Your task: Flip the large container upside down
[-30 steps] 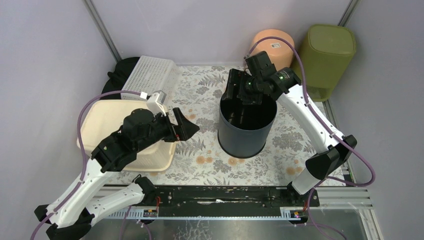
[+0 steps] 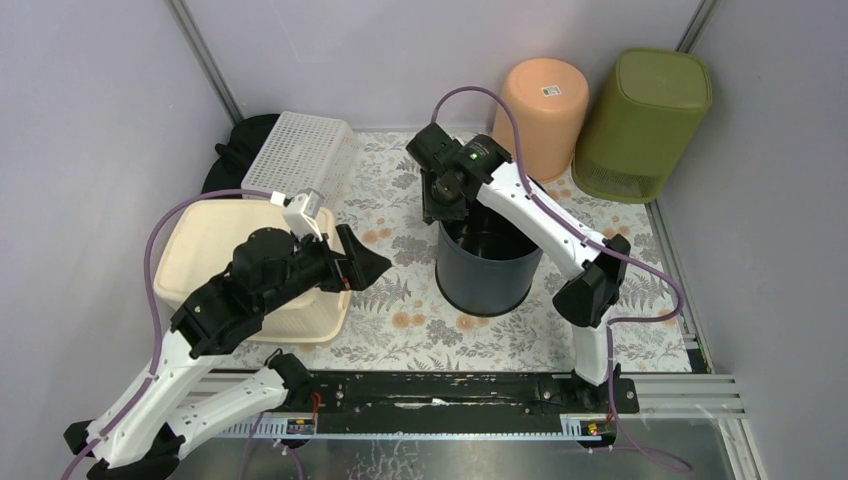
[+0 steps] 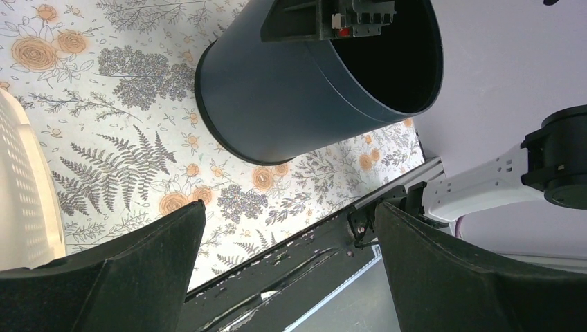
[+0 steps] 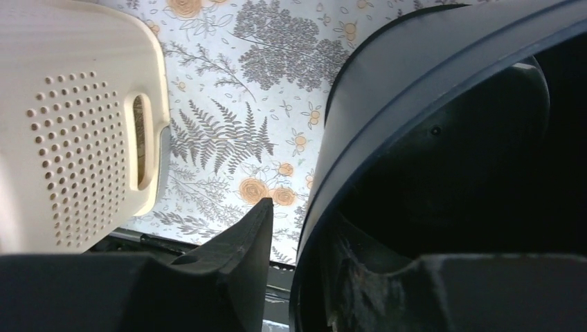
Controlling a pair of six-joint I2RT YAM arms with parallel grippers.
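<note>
The large dark grey container (image 2: 488,270) stands upright on the patterned cloth with its open mouth up. Its wall (image 4: 387,104) fills much of the right wrist view. My right gripper straddles the rim at the container's left side, fingers part open. One finger (image 4: 239,266) is outside the wall, with a visible gap; the other finger (image 4: 367,277) is inside, close to the wall. To the left of the container, my left gripper is open, with only cloth and table edge visible between its fingers. The container (image 3: 277,90) lies beyond its fingertips.
Cream baskets (image 2: 245,240) sit at the left, partly under my left arm, with a white perforated basket (image 2: 305,150) behind. An orange bin (image 2: 545,105) and a green bin (image 2: 650,120) are at the back right. Cloth in front of the container is clear.
My right gripper has moved left from over the container's mouth to its left rim, and its fingers now straddle the wall. The left arm has shifted slightly left. The container has not moved.
</note>
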